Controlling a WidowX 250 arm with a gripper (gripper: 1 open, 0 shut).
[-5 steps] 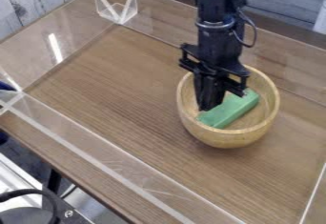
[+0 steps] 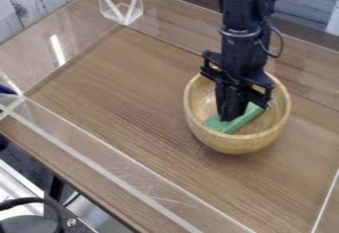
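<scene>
A round tan bowl (image 2: 220,138) sits on the wooden table at the right of centre, with a green block (image 2: 243,121) lying inside it. The black gripper (image 2: 225,106) reaches down from the top into the bowl, over the upper left part of the green block. Its fingertips are dark and hard to make out, so whether anything is between them cannot be seen.
The wooden table (image 2: 106,108) is clear just left of the bowl and at the front right. A small clear object (image 2: 122,9) stands at the back left. A black cable (image 2: 34,215) lies at the lower left corner.
The gripper has moved a little to the right over the bowl, and less of the green block shows now.
</scene>
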